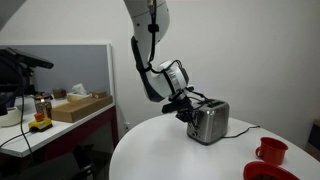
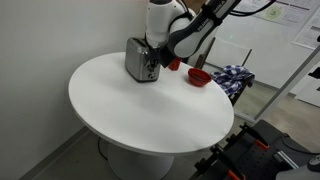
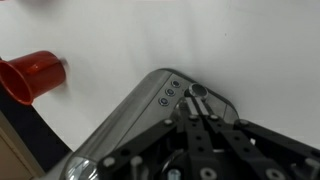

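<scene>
On the white round table stands a silver toaster (image 1: 211,122), its control end turned toward my arm. In the wrist view the toaster's end panel (image 3: 165,98) shows a column of small buttons and a round knob (image 3: 198,90). Right at that end is my gripper, its fingers shut together beside the knob; I see nothing between them. Whether the fingertips touch the panel I cannot tell. From the other side, the arm hides part of the toaster (image 2: 138,62).
A red mug (image 1: 271,151) and a red bowl (image 1: 268,172) stand to the toaster's right, with the mug (image 3: 32,75) also in the wrist view. A dark cord (image 1: 243,131) trails behind the toaster. Most of the white table (image 2: 140,110) is bare.
</scene>
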